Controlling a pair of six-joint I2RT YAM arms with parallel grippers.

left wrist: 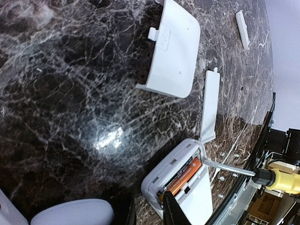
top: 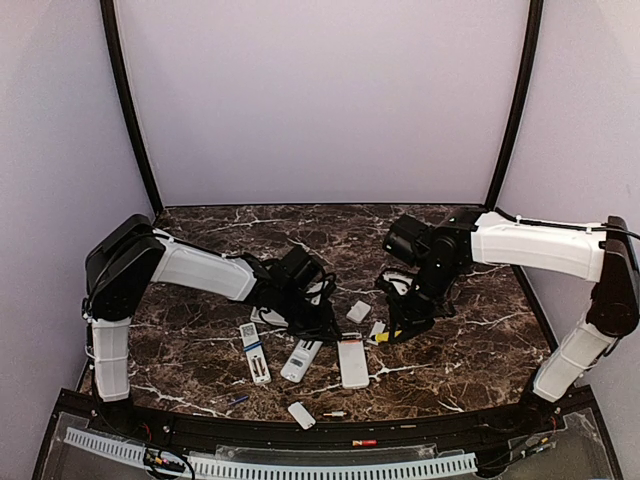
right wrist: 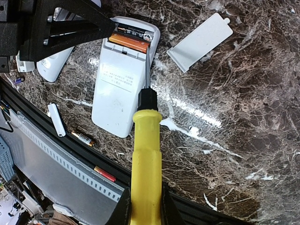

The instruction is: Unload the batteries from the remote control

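A white remote (right wrist: 115,89) lies back up, its compartment open with an orange battery (left wrist: 186,174) and a black one (right wrist: 131,31) inside. My left gripper is at the compartment's end, its fingertips low over the batteries, part open. My right gripper is shut on a yellow-handled screwdriver (right wrist: 146,154), whose metal tip reaches the compartment's edge at the orange battery.
Loose covers (left wrist: 171,51) lie near the remote. Other remotes (top: 254,352), a small white piece (top: 301,413) and loose batteries (right wrist: 82,138) lie along the front, by the table's rail.
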